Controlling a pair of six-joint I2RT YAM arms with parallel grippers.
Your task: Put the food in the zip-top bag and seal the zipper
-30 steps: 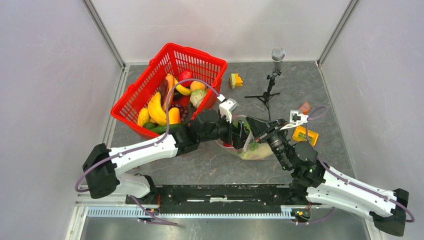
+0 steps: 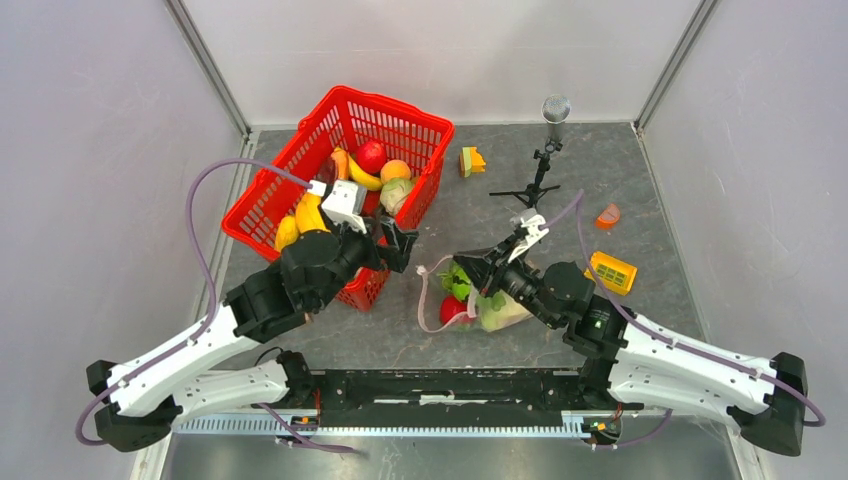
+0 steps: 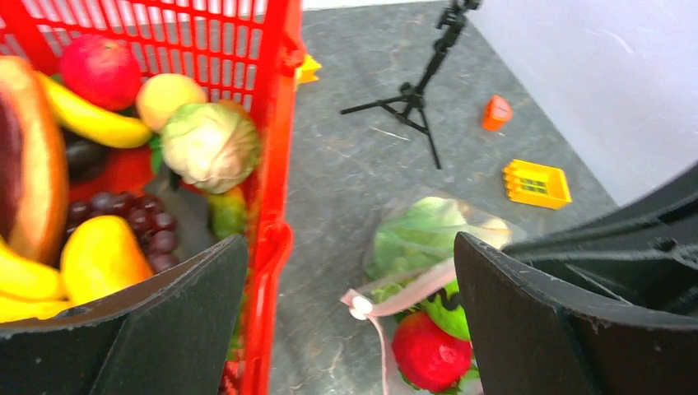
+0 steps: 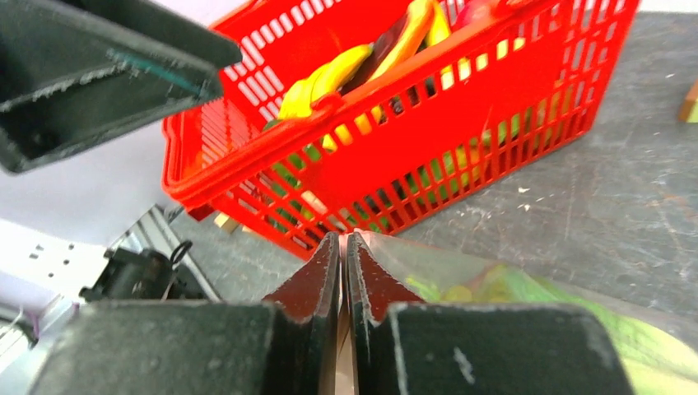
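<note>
A clear zip top bag [image 2: 508, 313] lies on the table with its mouth toward the left. Through its opening show a red fruit [image 3: 431, 350], a green striped one [image 3: 449, 310] and leafy greens [image 3: 424, 226]. My right gripper is shut at the bag's rim, and the thin film runs up to its fingertips; its pinkish zip edge [image 3: 417, 292] stands out there. Beside the red basket's near right wall, my left gripper [image 2: 397, 245] hangs open, nothing between its fingers, left of the bag mouth.
The red basket [image 3: 276, 164] holds several fruits and vegetables, among them a cabbage [image 3: 209, 146] and bananas [image 2: 311, 212]. A black tripod [image 2: 537, 180], a yellow crate [image 2: 611, 272] and an orange piece [image 2: 608, 216] stand right. A small yellow and green piece lies on the table between basket and tripod.
My left gripper has backed out from the bag's mouth, leftward toward the basket. The right gripper has shifted left and slightly down at the bag's rim, and the rim has moved left with it.
</note>
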